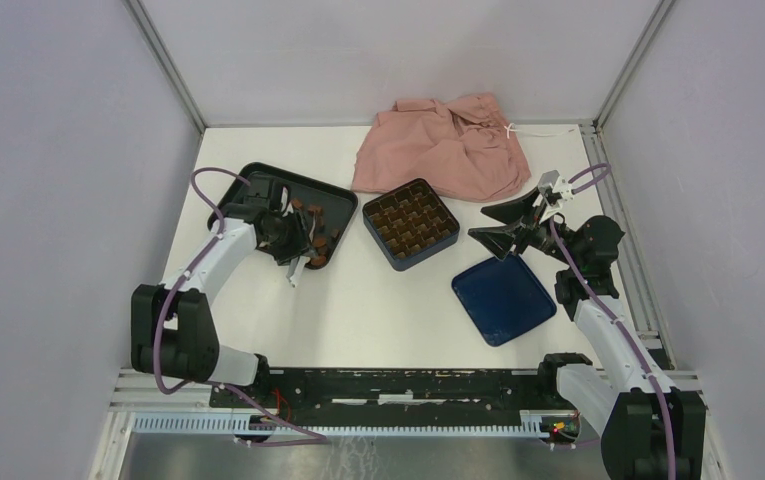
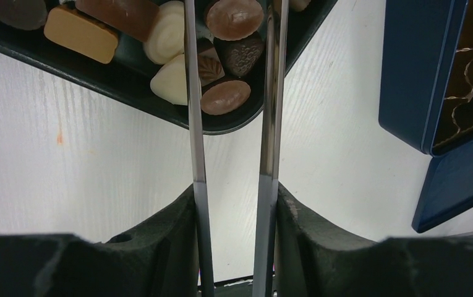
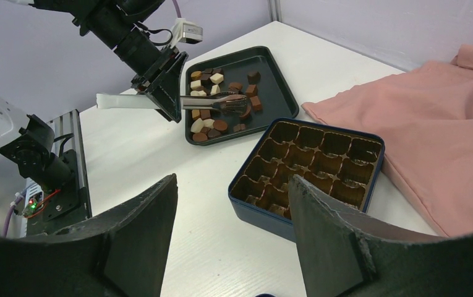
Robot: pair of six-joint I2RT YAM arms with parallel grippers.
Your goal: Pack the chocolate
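My left gripper [image 1: 298, 250] is shut on a pair of metal tongs [image 2: 198, 148] over the right end of a black tray [image 3: 275, 68] of assorted chocolates. Between the tong arms, in the left wrist view, shows an oval brown chocolate [image 2: 234, 17]; whether the tips touch it is out of that view. An open navy box [image 1: 403, 262] with gold-brown compartments stands mid-table, its visible compartments empty. My right gripper is open, nothing between its fingers, in the air right of the box.
The navy lid [image 1: 504, 302] lies flat at the right, below the right gripper. A pink cloth [image 1: 438, 150] is spread behind the box. White tabletop [image 1: 358, 320] is clear in front of the tray and box.
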